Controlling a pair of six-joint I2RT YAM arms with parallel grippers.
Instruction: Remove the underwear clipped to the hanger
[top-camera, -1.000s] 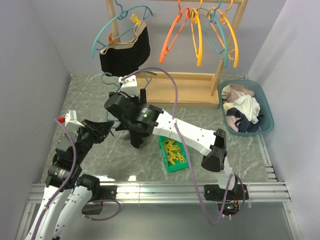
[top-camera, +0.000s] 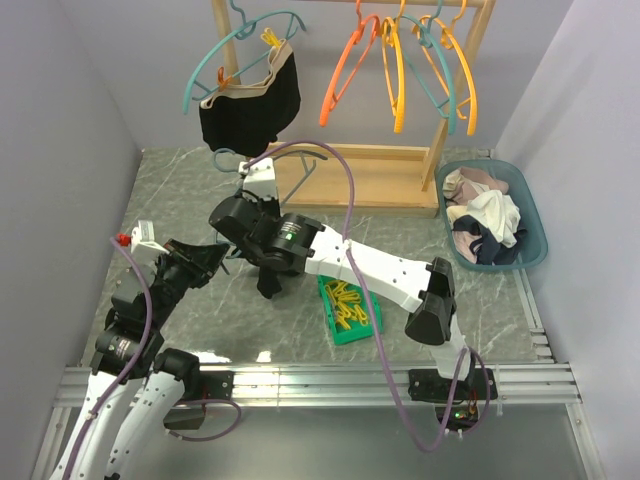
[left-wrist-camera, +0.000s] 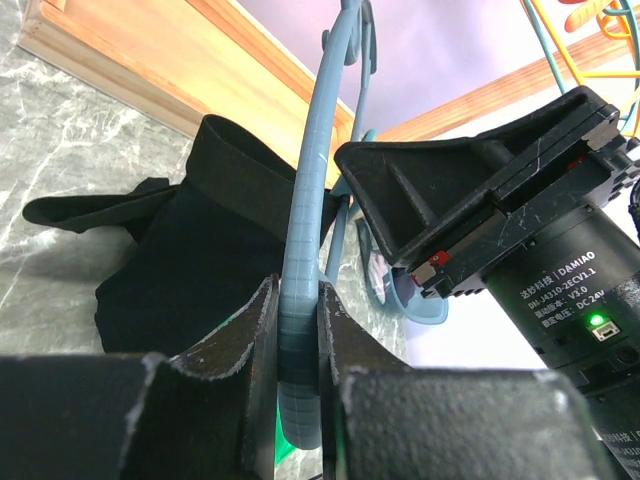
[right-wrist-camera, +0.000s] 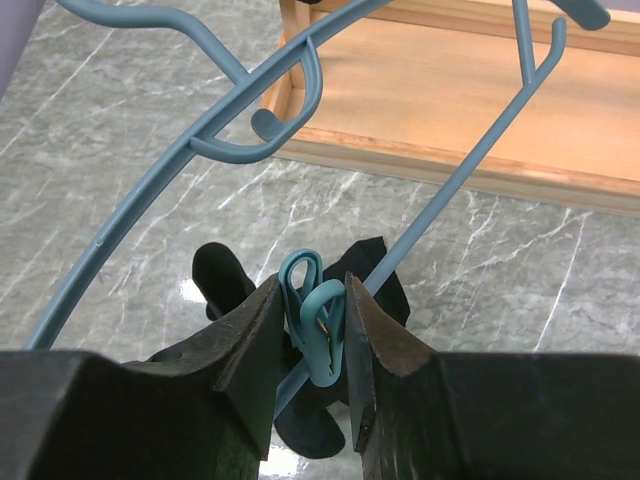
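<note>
In the left wrist view, the blue-grey hanger (left-wrist-camera: 300, 230) runs between the fingers of my left gripper, shut on its bar. Black underwear (left-wrist-camera: 205, 250) hangs beyond it. My right gripper is shut on a small teal clip (right-wrist-camera: 312, 310), whose looped ends show between the fingers. Beside and below that clip lies the hanger's slanting lower bar (right-wrist-camera: 450, 185), with the black underwear (right-wrist-camera: 385, 275) behind it. Whether the clip still pinches the cloth is hidden by the fingers. From above, the right arm covers much of the underwear.
A wooden rack (top-camera: 385, 180) carries several hangers, one with another black underwear (top-camera: 255, 110). The green tray (top-camera: 345, 330) holds yellow clips near the right arm. At the right stands a blue basket (top-camera: 535, 245) of clothes.
My right arm has shifted slightly right, and the upper part of the hanger has moved a little beside it. The left arm looks still.
</note>
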